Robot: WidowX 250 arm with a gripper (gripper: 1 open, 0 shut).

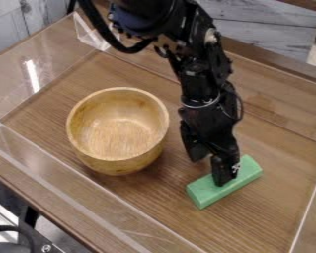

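A green rectangular block (216, 190) lies at an angle on the wooden table at the lower right. The black robot gripper (211, 158) reaches down from the top centre, its lower end over the upper part of the block. Whether its fingers are closed on the block is hard to tell. A round, light yellow wooden bowl (116, 126) stands to the left of the gripper.
The wooden table (55, 89) has free room at the upper left and at the right. Black cables lie at the lower left edge. A pale marble-like surface is behind the table at the top.
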